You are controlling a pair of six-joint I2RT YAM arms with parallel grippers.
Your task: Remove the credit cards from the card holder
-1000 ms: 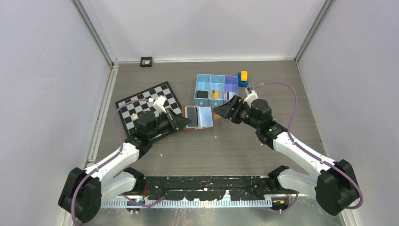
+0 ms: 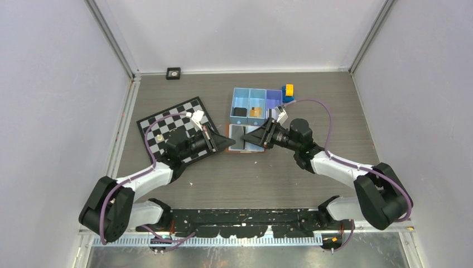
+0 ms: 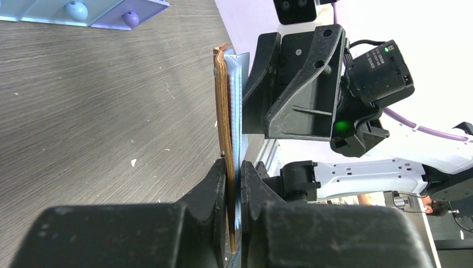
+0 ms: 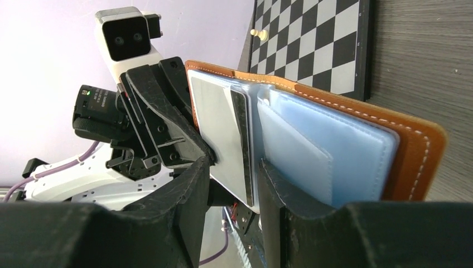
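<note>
The card holder (image 2: 256,147), brown leather with pale blue sleeves, is held spread open above the table between both arms. My left gripper is shut on its left edge, so the holder stands edge-on in the left wrist view. One card (image 4: 215,123), grey with a black stripe, is in a sleeve close to the left fingers. My right gripper is part open at the holder's face, its two fingertips on either side of the card's striped edge. Whether the fingers touch the card cannot be made out.
Behind the holder is a compartment box (image 2: 240,95) containing a black item, a tan item and a card-like piece. A chessboard (image 2: 193,108) lies at the left, close to the left arm. The front of the table (image 2: 245,184) is clear.
My left gripper has carried the open card holder to the right. My right gripper has moved left, from beside the holder's right edge to over its middle.
</note>
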